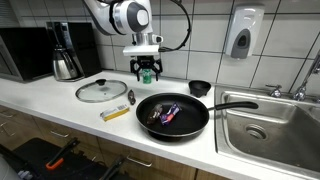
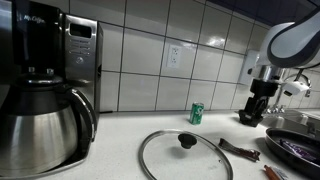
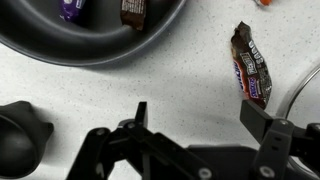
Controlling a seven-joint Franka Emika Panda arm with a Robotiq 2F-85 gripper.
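My gripper is open, with nothing between its fingers, over bare counter in the wrist view. In exterior view 1 the gripper hangs behind the pan, in front of the wall. A dark brown wrapped candy bar lies on the counter beyond the right finger; exterior view 1 shows this bar left of the pan. Inside the black frying pan are a purple-wrapped candy and brown-wrapped candy. A yellow-wrapped bar sits near the counter's front edge.
A glass lid with a black knob lies on the counter. Behind it stands a green can. The coffee maker is at the far left. A small black bowl is behind the pan, and the sink is to the right.
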